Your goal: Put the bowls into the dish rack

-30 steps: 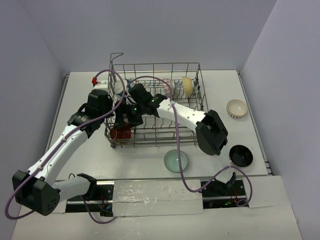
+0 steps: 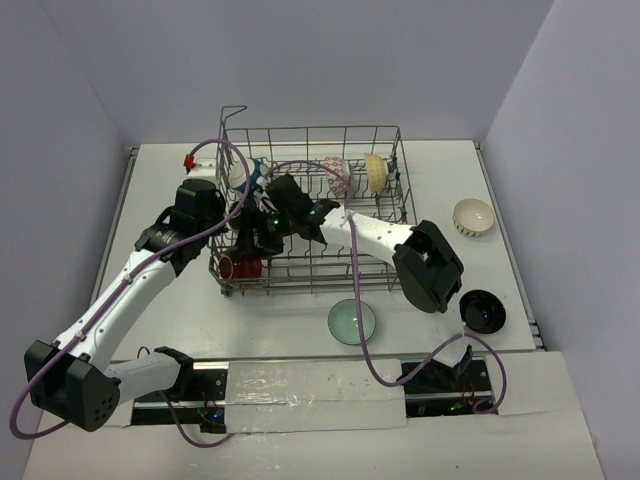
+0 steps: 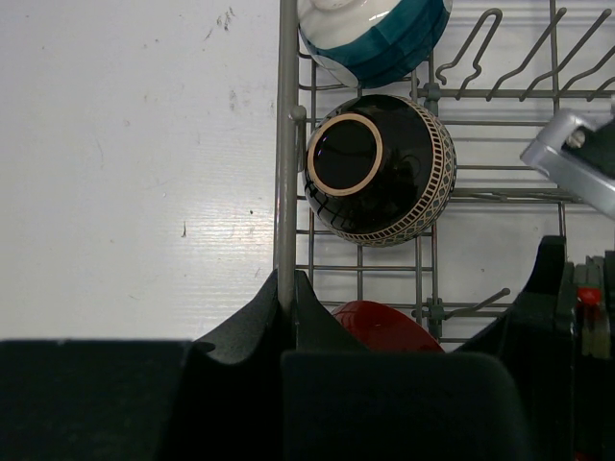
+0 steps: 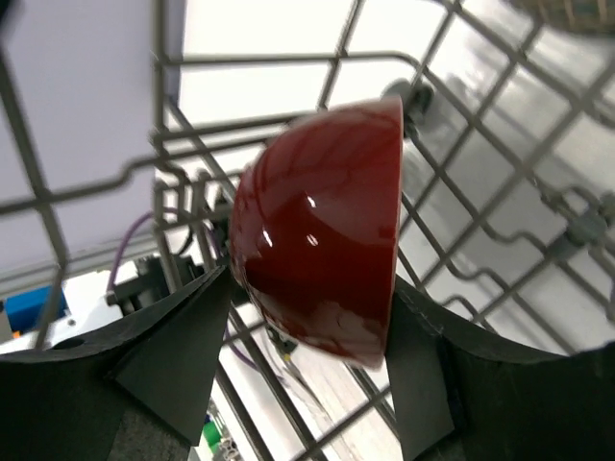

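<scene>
A red bowl [image 2: 241, 267] stands on its side in the front left corner of the dish rack [image 2: 330, 286]. My right gripper [image 2: 252, 246] is over it; in the right wrist view its parted fingers [image 4: 423, 331] stand on either side of the red bowl [image 4: 322, 216], with no firm grip showing. My left gripper is shut on the rack's left rim wire [image 3: 288, 163]. Behind the red bowl, a black patterned bowl [image 3: 384, 173] and a teal and white bowl [image 3: 384, 48] rest tilted in the same column.
Further along the rack sit a pink patterned bowl [image 2: 336, 174] and a yellow bowl [image 2: 376, 173]. Outside it on the table are a green bowl [image 2: 352, 322], a black bowl [image 2: 483, 312] and a cream bowl [image 2: 473, 217]. Rack wires crowd the right gripper.
My right arm has shifted slightly rightward, its gripper staying near the red bowl. The left arm has kept still on the rim.
</scene>
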